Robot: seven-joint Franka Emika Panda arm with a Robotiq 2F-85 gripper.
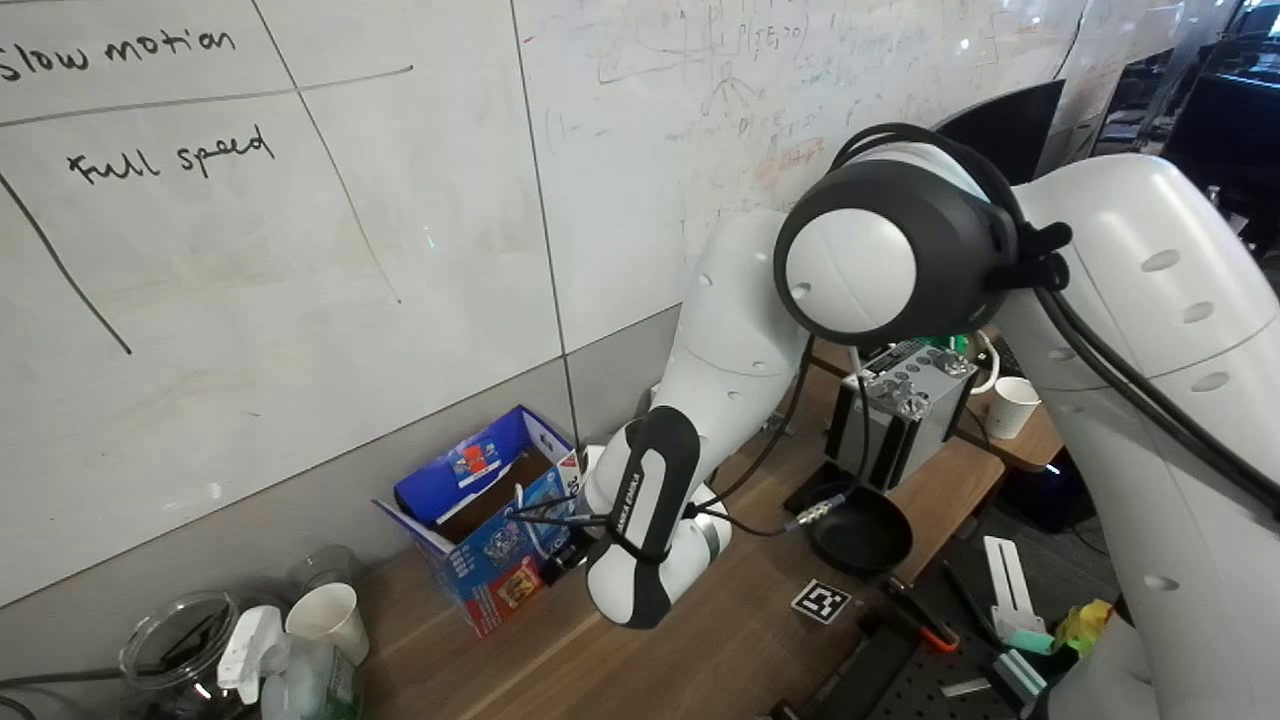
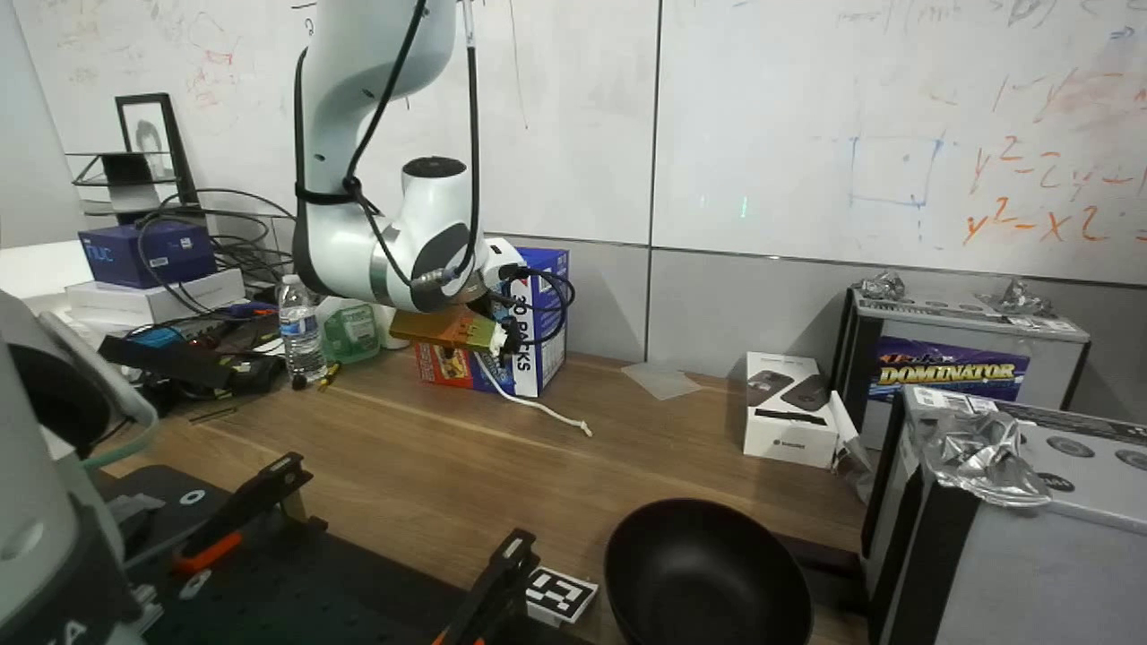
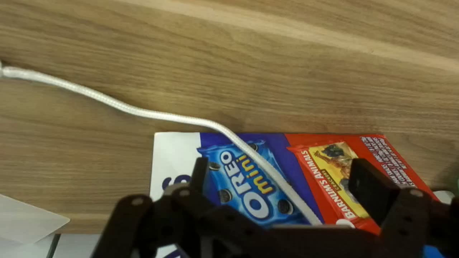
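A white rope (image 3: 142, 112) runs over the front of a blue and red snack box (image 3: 254, 185) in the wrist view. Its lower part vanishes behind my gripper's dark body. Open, my gripper faces the box's printed panel, one dark finger (image 3: 199, 174) left of the rope and the other (image 3: 369, 185) to its right. The rope passes across the gap; neither finger visibly grips it. From the second exterior view, the rope (image 2: 538, 407) slants down from beside the box (image 2: 550, 339) to a knotted end. In the first exterior view the box (image 1: 492, 546) stands with its top open.
A black bowl (image 2: 704, 575), a white phone box (image 2: 790, 403) and metal-topped cases (image 2: 1000, 516) are to the right. A water bottle (image 2: 302, 328) and green jug (image 2: 349, 331) stand left of the box. The middle of the wooden table (image 2: 452, 473) is clear.
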